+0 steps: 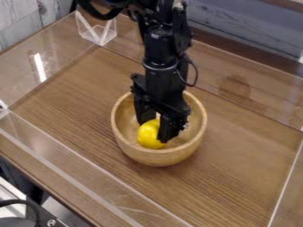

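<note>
A yellow object (149, 135) lies in a round tan wooden bowl (159, 154) in the middle of the wooden table. My black gripper (158, 120) comes down from the top of the view into the bowl, its fingers at and just behind the yellow object, hiding part of it. Whether the fingers are open or closed around anything is hard to make out among the dark parts.
A clear plastic container (97, 27) stands at the back left. The table (231, 151) is largely bare to the left and right of the bowl. Dark cables show at the lower left corner, off the table.
</note>
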